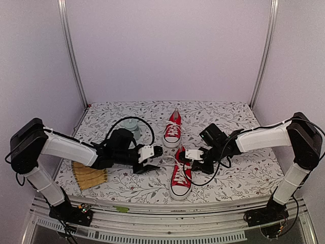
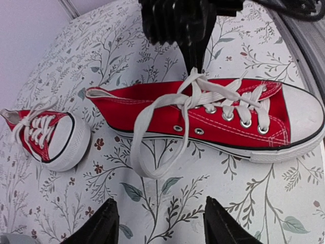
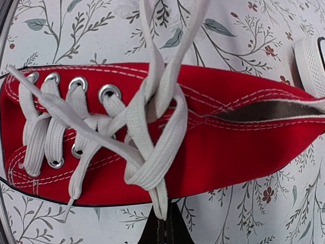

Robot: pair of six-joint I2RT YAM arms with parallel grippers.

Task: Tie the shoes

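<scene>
A red sneaker (image 1: 181, 179) with white toe and white laces stands at the middle front of the table. Its laces are crossed in a knot (image 2: 190, 99) with a loose white loop (image 2: 144, 140) reaching toward my left side. That loop touches neither finger of my left gripper, which is open and empty a short way off. At the shoe's other side, my right gripper is shut on a second lace loop (image 3: 160, 201), its tip between the fingers. One lace end (image 3: 38, 94) lies over the eyelets.
Behind stands the other red shoe (image 1: 172, 129), with its laces in a bow. A wooden slatted mat (image 1: 89, 176) lies at the left, and a pale round container (image 1: 131, 125) sits behind the left arm. The front right of the table is clear.
</scene>
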